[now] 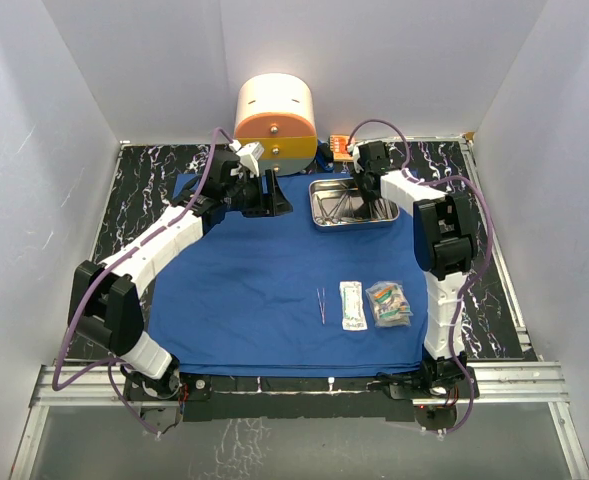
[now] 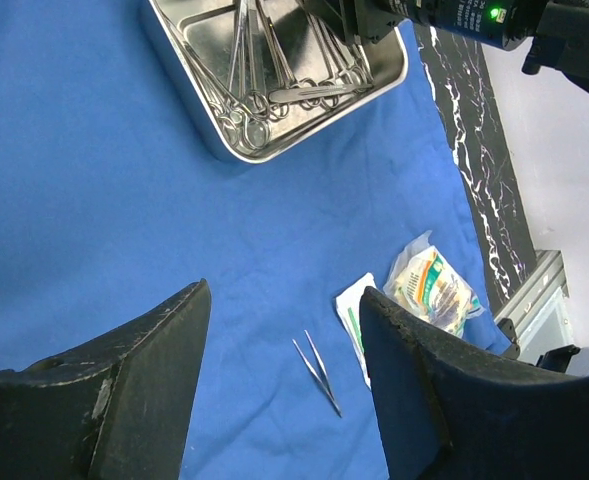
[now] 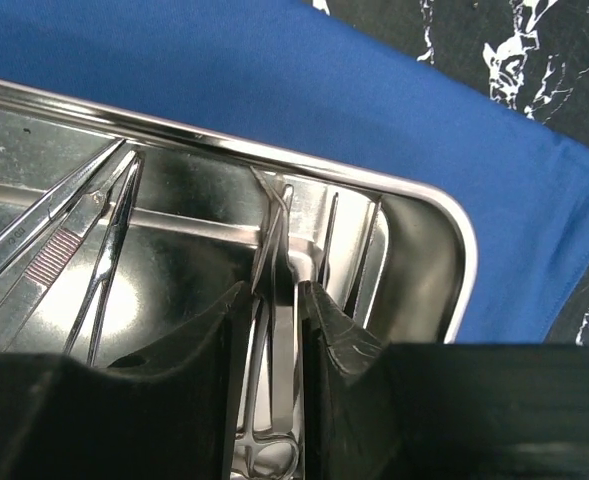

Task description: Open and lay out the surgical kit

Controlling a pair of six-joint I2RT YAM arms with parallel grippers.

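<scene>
A steel tray (image 1: 346, 228) with several metal instruments in it stands at the back of the blue cloth (image 1: 244, 270). My right gripper is over the tray's right half, part open. Between its fingertips shows a flat-handled instrument (image 3: 282, 360) among scissors-like tools; whether the fingers touch it I cannot tell. More instruments (image 3: 49, 255) lean in the tray's left part. My left gripper is open and empty above the cloth, left of the tray. On the cloth's front half lie tweezers (image 1: 322, 306), a white packet (image 1: 352, 306) and a clear bag (image 1: 389, 304) with coloured contents.
An orange and yellow drawer box (image 1: 274, 120) stands behind the cloth, with an orange packet (image 1: 342, 148) to its right. Walls close in both sides. The cloth's left and middle are bare.
</scene>
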